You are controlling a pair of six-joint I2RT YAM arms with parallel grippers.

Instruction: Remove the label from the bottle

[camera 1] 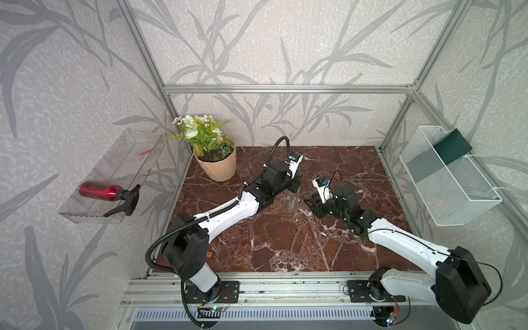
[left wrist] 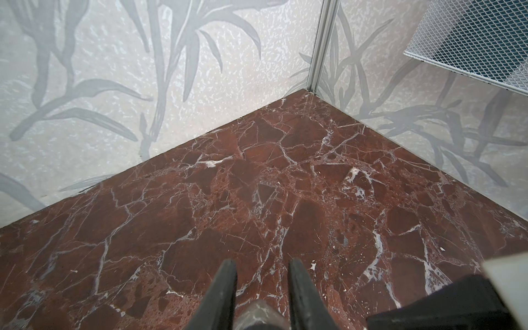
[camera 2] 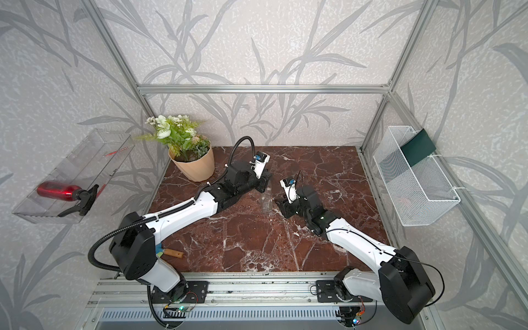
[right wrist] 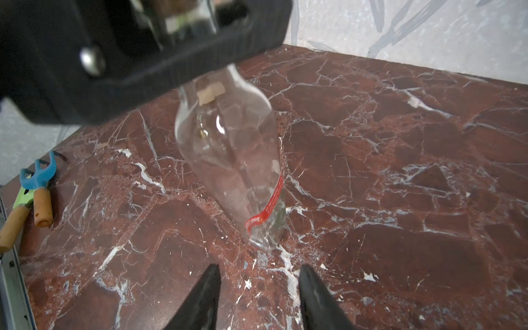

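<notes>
A clear bottle (right wrist: 228, 137) hangs tilted above the table, with my left gripper (camera 1: 296, 183) shut on its upper end. The bottle's tip (left wrist: 258, 315) shows between the left fingers in the left wrist view. Round the lower part of the bottle runs a narrow red label (right wrist: 267, 210); the rest of the wall looks bare and transparent. To the right of the bottle is my right gripper, its fingers apart with only tabletop visible between them. In the right wrist view the bottle's lower end appears just beyond these fingertips. The left gripper's dark body hides the bottle's upper part there.
A flower pot (camera 1: 219, 166) stands at the back left. Wooden-handled garden tools (right wrist: 43, 206) lie at the front left. A wire basket (camera 1: 440, 181) hangs on the right wall, a clear bin (camera 1: 123, 159) on the left. The marble table (camera 1: 264, 247) is clear in the middle of the front.
</notes>
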